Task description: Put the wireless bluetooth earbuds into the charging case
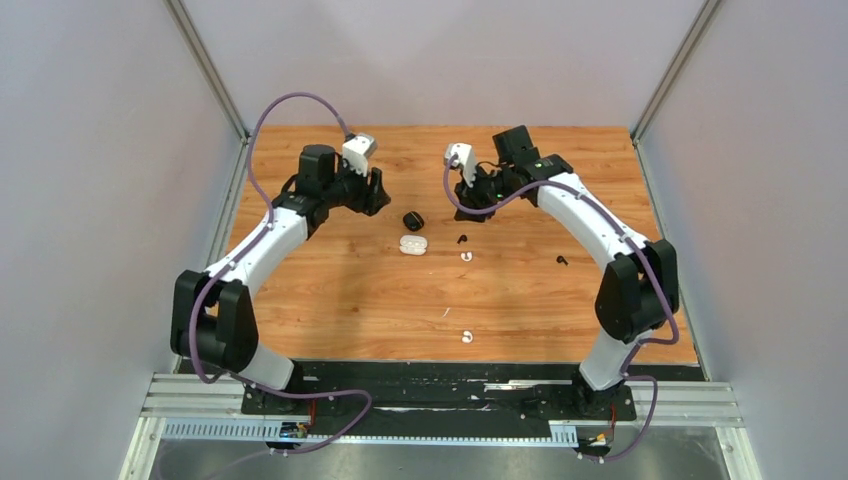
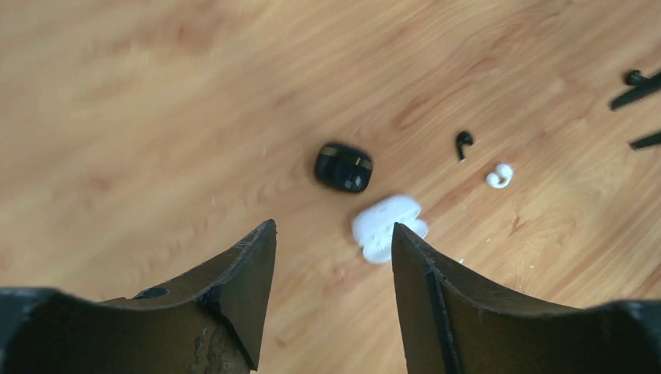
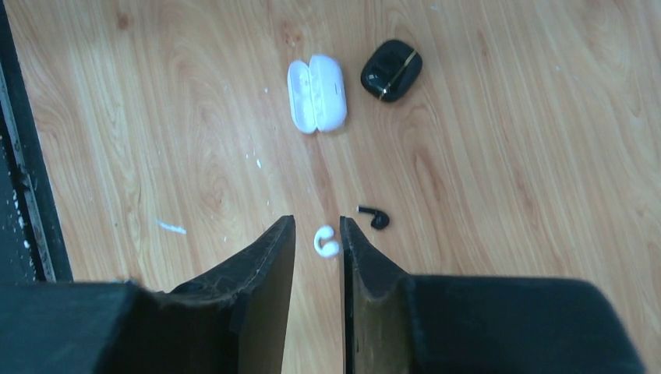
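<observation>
A white charging case (image 1: 413, 245) lies lid open on the wooden table, with a black case (image 1: 413, 220) just behind it. A black earbud (image 3: 379, 219) and a white earbud (image 3: 329, 246) lie right of the cases. Another white earbud (image 1: 467, 336) is near the front edge, another black one (image 1: 561, 260) at right. My left gripper is raised left of the cases, open and empty. My right gripper is above the right side, its fingers part open over the white earbud, nothing visibly held.
The wooden table (image 1: 350, 300) is mostly clear at front and sides. A thin white piece (image 1: 446, 312) lies near the middle front. Walls bound both sides.
</observation>
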